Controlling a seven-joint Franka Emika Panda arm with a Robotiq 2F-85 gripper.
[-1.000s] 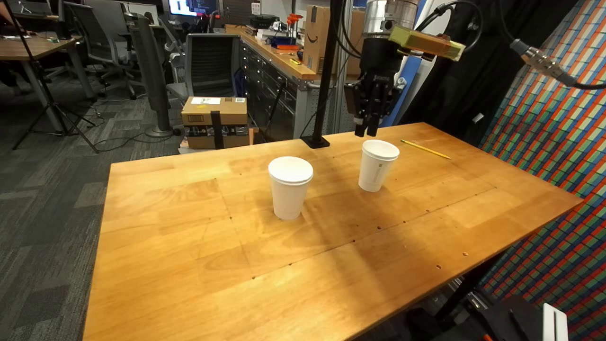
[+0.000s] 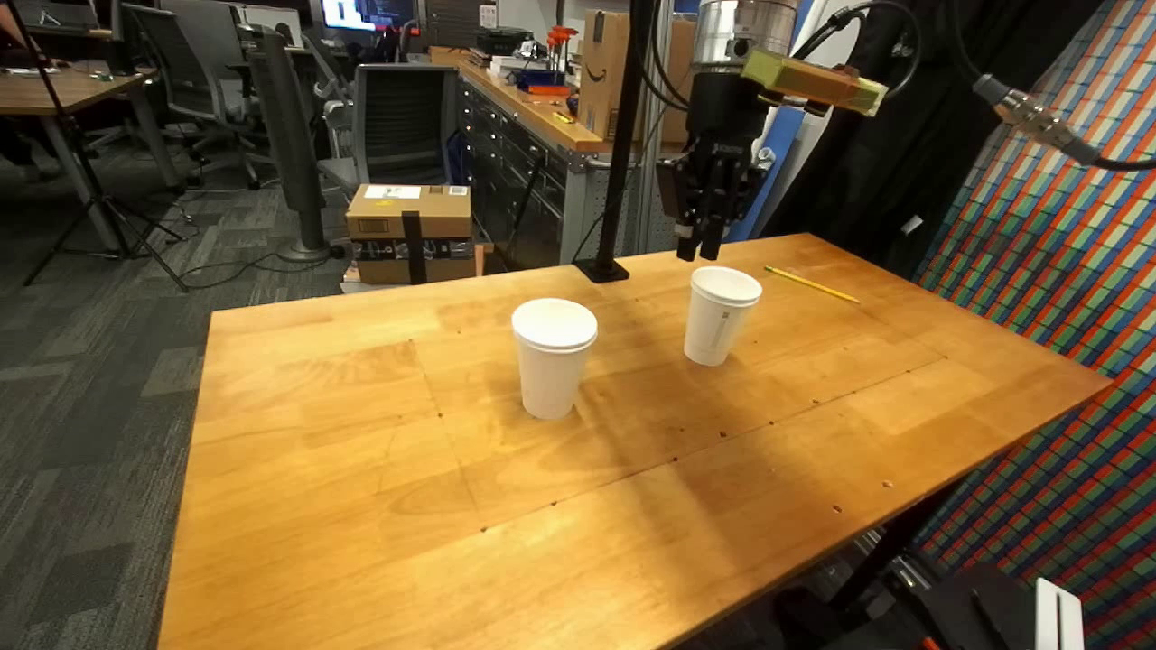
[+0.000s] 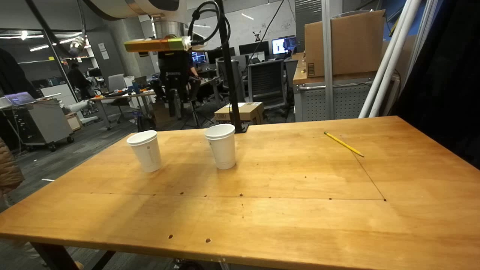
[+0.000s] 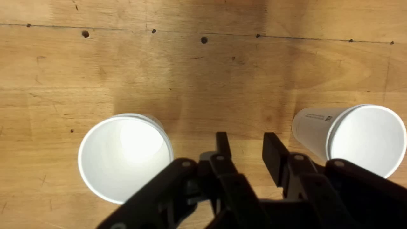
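Observation:
Two white paper cups stand upright and apart on the wooden table. In exterior view 1 the left cup [image 2: 552,363] is nearer that camera, and the right cup [image 2: 714,321] sits farther back. From above, one cup [image 4: 124,158] lies left of my gripper and the other cup [image 4: 314,128] lies to its right. The left one looks empty inside. My gripper hangs above the table, higher than both rims, its fingers open with bare wood visible between them and touching neither cup.
A yellow pencil [image 3: 344,144] lies on the table [image 3: 288,225], off to one side of the cups. A black post [image 2: 619,162] rises at the table's edge, close to the arm. Wide areas of tabletop around the cups are clear.

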